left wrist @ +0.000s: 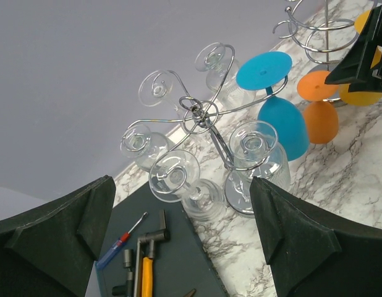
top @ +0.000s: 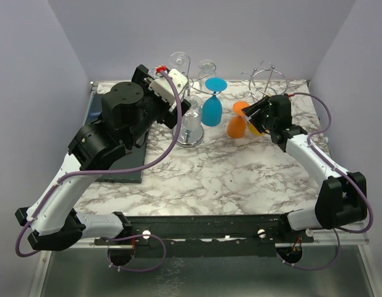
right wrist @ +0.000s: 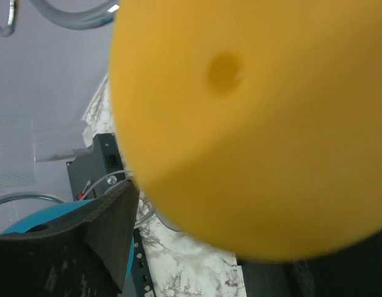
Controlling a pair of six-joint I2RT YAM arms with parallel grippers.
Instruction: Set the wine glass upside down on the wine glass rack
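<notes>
Several clear glasses hang upside down on the left wine glass rack [left wrist: 203,117], together with a blue wine glass [left wrist: 284,124]. An orange wine glass [top: 236,127] and a yellow wine glass [top: 255,130] are upside down at the right rack [top: 269,77]. My right gripper [top: 250,114] is open at these two, partly covering the yellow one. A yellow base [right wrist: 240,124] fills much of the right wrist view and hides part of the fingers. My left gripper stands open beside the left rack, nothing between its fingers.
A dark tool tray [left wrist: 178,241] holding a screwdriver [left wrist: 121,241] and hammer [left wrist: 148,266] lies at the left. Grey walls [top: 197,37] close off the back and sides. The front of the marbled table [top: 209,179] is clear.
</notes>
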